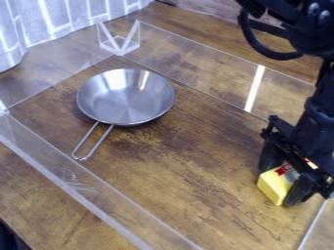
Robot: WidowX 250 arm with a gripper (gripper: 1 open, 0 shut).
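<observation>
A yellow block (274, 188) with a red-and-white label lies on the wooden counter at the right. My black gripper (292, 172) is over it from above, shut on it, its fingers covering much of the block's top and back.
A steel frying pan (125, 96) with its handle toward the lower left sits at the left middle. Clear plastic rails border the counter (156, 195). A clear plastic piece (119, 37) stands at the back. The middle of the counter is bare.
</observation>
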